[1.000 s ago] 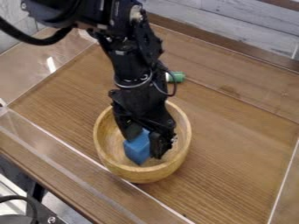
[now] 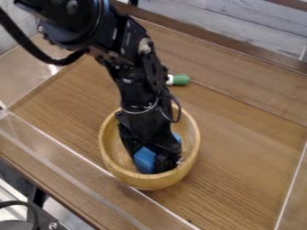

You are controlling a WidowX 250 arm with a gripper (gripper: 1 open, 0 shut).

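My black gripper point(image 2: 153, 146) reaches down into a tan bowl point(image 2: 150, 182), its fingertips low over and around a blue object point(image 2: 145, 160) inside. The blue object is mostly covered by the fingers, with a small part also showing at the right side of the fingers. Whether the fingers are closed on it I cannot tell.
A small green object point(image 2: 179, 79) lies on the wooden table point(image 2: 240, 153) behind the arm. The table right of the bowl is clear. Pale edging runs along the back and the lower left, with a black cable at the bottom left.
Compared with a second ago, my gripper sits lower in the bowl and covers more of the blue object. The bowl has shifted slightly to the right since about a second ago.
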